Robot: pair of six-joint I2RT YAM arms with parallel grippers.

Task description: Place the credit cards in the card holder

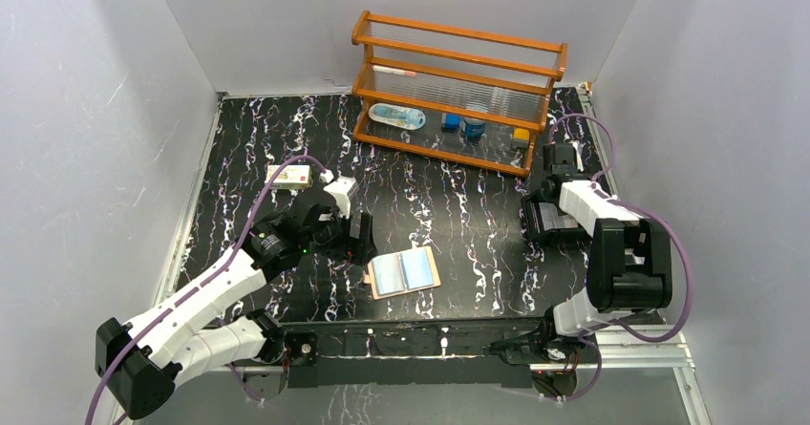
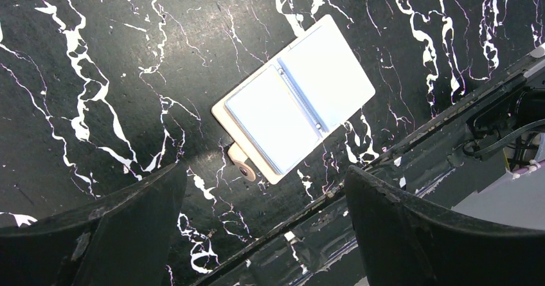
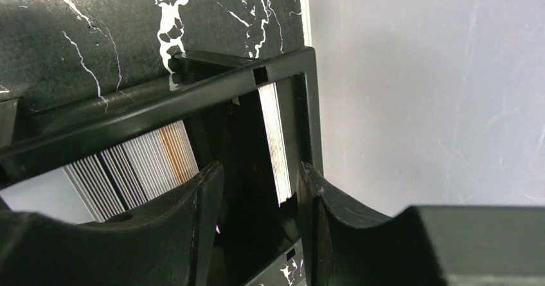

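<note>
An open card holder [image 1: 404, 272], tan-edged with two clear-sleeved pages and a strap on its left, lies flat on the table; the left wrist view also has the card holder [image 2: 273, 122]. Up and to its left, my left gripper [image 1: 362, 241] is open and empty. My right gripper hangs over a black box [image 3: 148, 106], its fingers parted. A thin stack of white cards [image 3: 275, 141] stands on edge in the box, seen between the fingertips and close to the right one; I cannot tell whether they touch. More cards [image 3: 132, 170] fill the box's left part.
A wooden rack [image 1: 449, 158] holding small items stands at the back. A small yellow-and-white box [image 1: 289, 177] lies at the left. The right wall [image 3: 418, 93] is close to the black box. Table between holder and box is clear.
</note>
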